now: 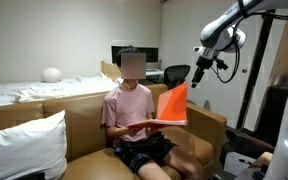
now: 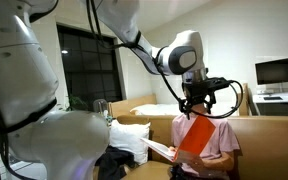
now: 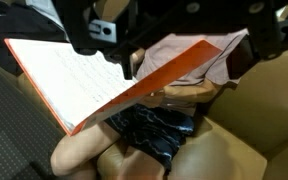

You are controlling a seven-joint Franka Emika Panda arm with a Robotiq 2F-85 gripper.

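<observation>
A seated person in a pink shirt (image 1: pixel 132 103) holds an open red folder (image 1: pixel 172 106) on the lap, one cover standing up. White pages (image 3: pixel 74 78) with print fill its inside in the wrist view, edged by a red cover (image 3: pixel 162 80). My gripper (image 1: pixel 196 74) hangs in the air above and to the right of the folder in exterior view 1, apart from it. In the wrist view its dark fingers (image 3: pixel 92 30) stand wide apart at the top, open, with nothing seen held between them.
The person sits on a tan couch (image 1: pixel 84 132) with a white pillow (image 1: pixel 26 148) at its left. A white bed (image 1: pixel 49 91) lies behind it. The air round the gripper looks clear; the person's legs (image 3: pixel 84 148) are below the folder.
</observation>
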